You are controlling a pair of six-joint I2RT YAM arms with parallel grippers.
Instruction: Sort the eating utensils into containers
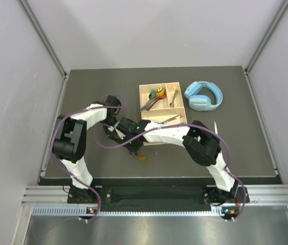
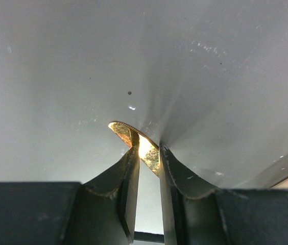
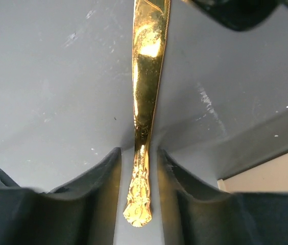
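Observation:
A gold knife (image 3: pixel 146 66) lies on the grey mat, its ornate handle end toward the bottom of the right wrist view. My left gripper is over the blade tip, fingertips close around it, part open; whether it grips is unclear. My right gripper stands part open, its blurred fingertips either side of the knife near the handle. In the top view both grippers meet left of the wooden organiser (image 1: pixel 141 88), whose compartments hold colourful and steel utensils (image 1: pixel 159 94). The gold knife (image 1: pixel 142 158) shows below the right gripper.
Blue headphones (image 1: pixel 205 104) lie right of the organiser. A light strip lies at the mat's right, beside the right arm. The back left and right front of the mat (image 1: pixel 251 153) are clear.

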